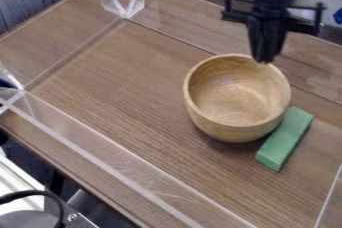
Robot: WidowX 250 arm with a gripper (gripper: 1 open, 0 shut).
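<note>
My gripper (267, 47) is raised above the back right of the table, beyond the wooden bowl (214, 102); it is blurred, and its fingers appear shut with nothing visible between them. The round bowl sits right of the middle. A green block (283, 138) lies flat on the table just to the bowl's right, toward the front.
The wooden table (114, 132) is clear on the left and at the front. A clear plastic piece (123, 2) stands at the back left. Dark cables and metal parts (30, 212) are at the front left corner.
</note>
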